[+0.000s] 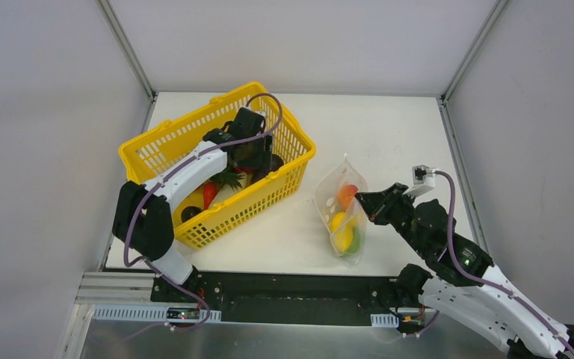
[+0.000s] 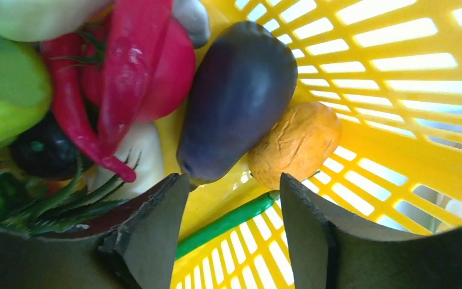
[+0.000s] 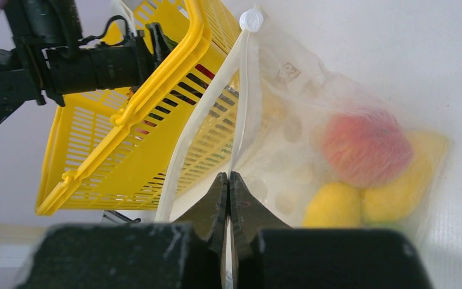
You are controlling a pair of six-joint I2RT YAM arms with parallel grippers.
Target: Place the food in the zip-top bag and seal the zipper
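Observation:
The clear zip top bag (image 1: 327,196) stands on the table right of the basket, its mouth parted. Inside it show a red-orange fruit (image 3: 367,147), yellow pieces (image 3: 335,206) and something green. My right gripper is shut on one edge of the bag's mouth. Down in the yellow basket (image 1: 299,168), my left gripper stands part open with nothing between its fingers. Ahead of those fingers lie a dark eggplant (image 2: 240,96), a wrinkled orange-brown item (image 2: 298,144) and a long green pepper (image 2: 231,221).
Red peppers (image 2: 129,66), a green fruit (image 2: 9,90), a dark round item (image 2: 45,150) and other vegetables crowd the basket's other side. Its slotted walls rise close to my left gripper. Bare white table (image 1: 389,123) lies behind the bag.

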